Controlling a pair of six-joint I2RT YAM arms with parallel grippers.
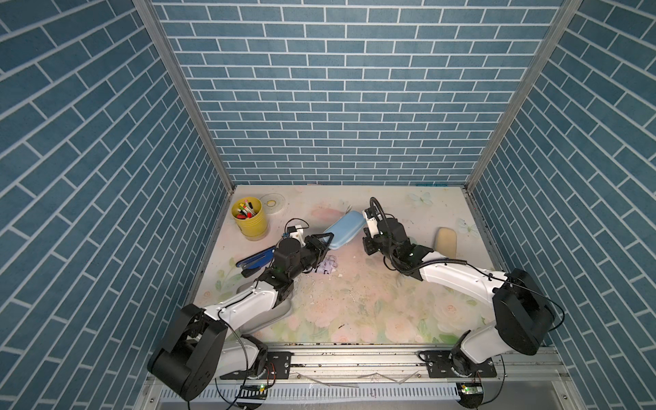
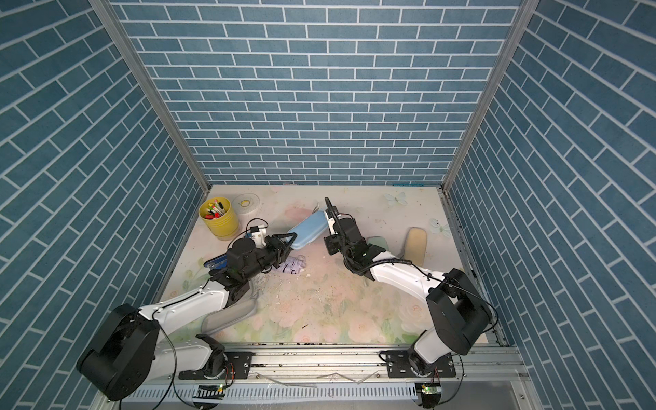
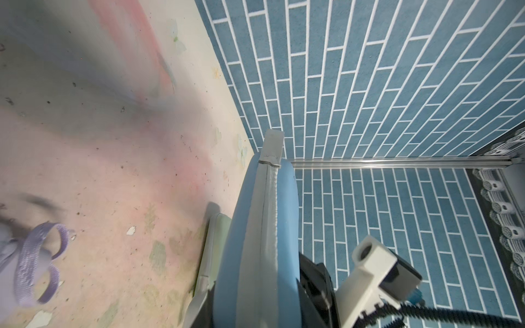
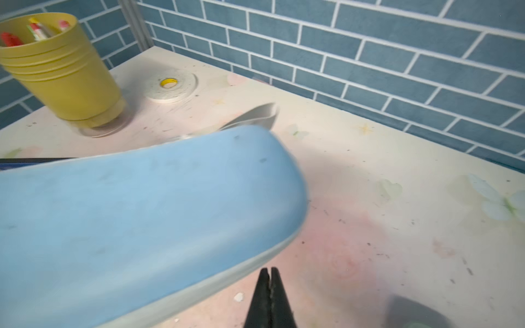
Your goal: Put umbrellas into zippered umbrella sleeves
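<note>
The light blue umbrella sleeve (image 1: 345, 229) is held above the table, my left gripper (image 1: 330, 239) shut on its near end. In the left wrist view its grey zipper strip (image 3: 262, 218) runs lengthwise up to a grey tab (image 3: 271, 146). My right gripper is shut with nothing between its fingers, just below and beside the sleeve's far end. The zipper pull cannot be made out in any current view. A dark blue umbrella (image 1: 256, 259) lies to the left, partly behind the left arm. Lavender fabric with loops (image 3: 41, 265) lies under the left gripper.
At the back left stand a yellow pen cup (image 1: 250, 220) and a tape roll (image 1: 272, 202). A beige case (image 2: 414, 246) and a green one (image 2: 377, 242) lie on the right; a grey case (image 2: 231, 315) lies front left. The front middle is clear.
</note>
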